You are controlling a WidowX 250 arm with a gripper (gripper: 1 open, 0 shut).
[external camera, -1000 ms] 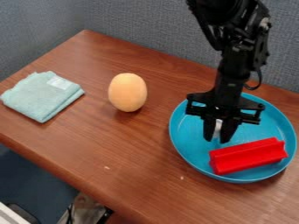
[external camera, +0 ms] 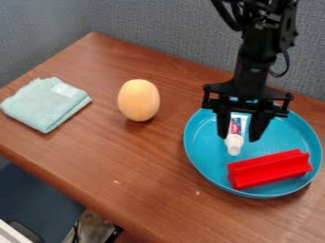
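The black gripper is over the back part of the blue plate, open above a small white tube with a red and blue label, lying below its fingers. A red object, long and blocky, lies on the front right of the plate.
A round, pale orange object stands left of the plate on the wooden table. A folded pale cloth lies near the left edge. The table between the round object and front edge is clear. A grey wall runs behind.
The gripper has risen, leaving the white tube on the plate, so that more of the tube shows below the fingers.
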